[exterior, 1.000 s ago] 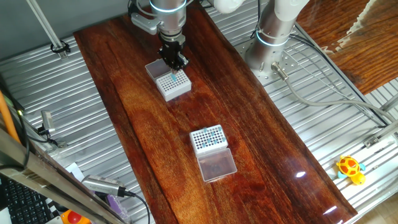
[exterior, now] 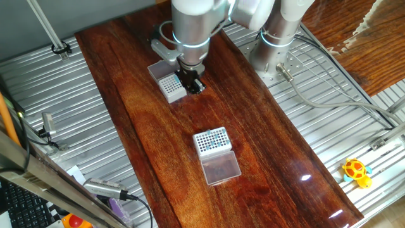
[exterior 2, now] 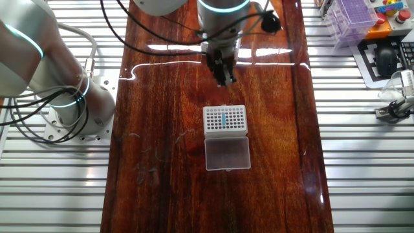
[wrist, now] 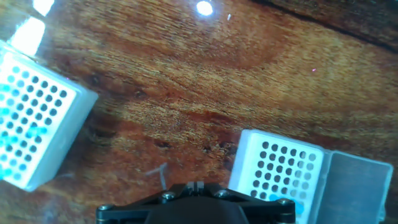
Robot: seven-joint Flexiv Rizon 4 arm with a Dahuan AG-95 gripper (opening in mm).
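Observation:
Two white tip racks with open clear lids lie on the wooden board. The far rack (exterior: 172, 87) holds a short row of teal tips, clearer on the same rack (exterior 2: 224, 120) in exterior view 2. The nearer rack (exterior: 212, 142) carries several scattered teal tips; in the wrist view this rack (wrist: 31, 118) is at the left. My gripper (exterior: 197, 88) hangs above the board beside the far rack, on the robot-base side. At the bottom of the wrist view the fingers (wrist: 190, 186) appear together, with nothing visible between them. The far rack (wrist: 280, 171) is right of them.
The far rack's lid (exterior 2: 227, 153) and the nearer rack's lid (exterior: 221, 167) lie open on the board. Bare wood separates the two racks. A toy turtle (exterior: 356, 172) sits off the board at the right; a purple box (exterior 2: 352, 19) stands beyond its edge.
From above the far rack, my gripper has moved toward the robot-base side and closer to exterior view 1's camera. Both racks stay in place.

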